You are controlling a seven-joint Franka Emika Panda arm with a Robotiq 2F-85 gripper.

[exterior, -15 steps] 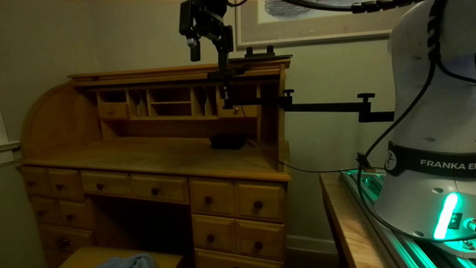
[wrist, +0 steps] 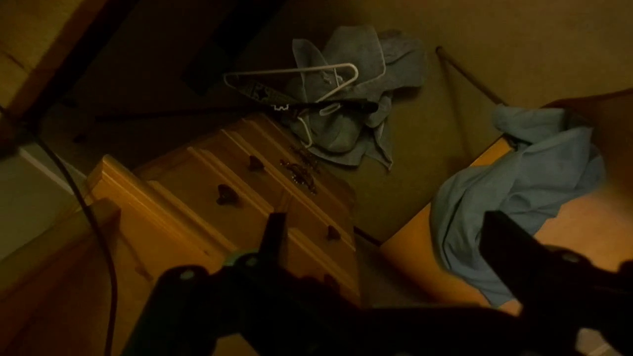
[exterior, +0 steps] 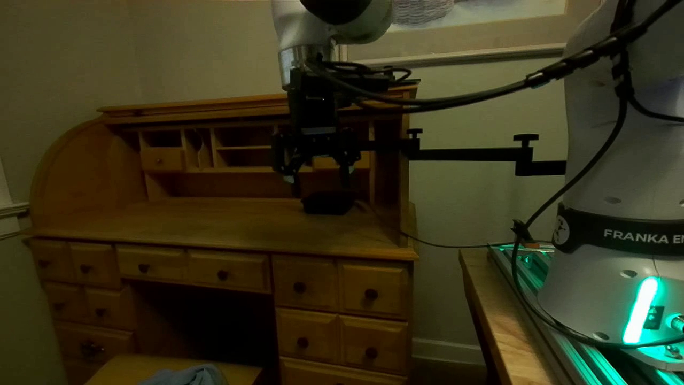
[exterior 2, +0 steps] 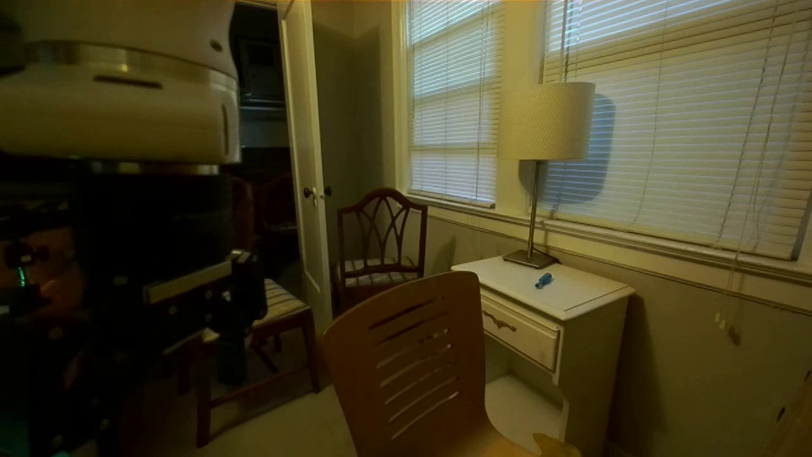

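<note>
My gripper (exterior: 320,183) hangs open in front of the roll-top desk, its fingers pointing down with nothing between them. In the wrist view its dark fingers (wrist: 274,237) stand wide apart, over the desk's drawers and a chair seat. A blue-grey cloth (wrist: 498,184) lies bunched on that wooden seat (wrist: 415,246), well below the gripper. Farther off on the floor is another grey-blue garment (wrist: 356,71), with a white hanger (wrist: 291,71) on top. A black box (exterior: 328,203) sits on the desktop; in exterior view 1 it appears just below the fingertips, though the depth between them is unclear.
The wooden desk (exterior: 192,221) has several drawers and cubbyholes. A black camera bar (exterior: 471,154) reaches across beside the gripper. Elsewhere stand a lamp (exterior 2: 549,122) and a small blue object (exterior 2: 544,280) on a white nightstand (exterior 2: 525,350), and a wooden chair (exterior 2: 411,358).
The arm has come down from above the desk's top, and the gripper now points straight downward before the cubbyholes. The desk, black box and cloth look unmoved.
</note>
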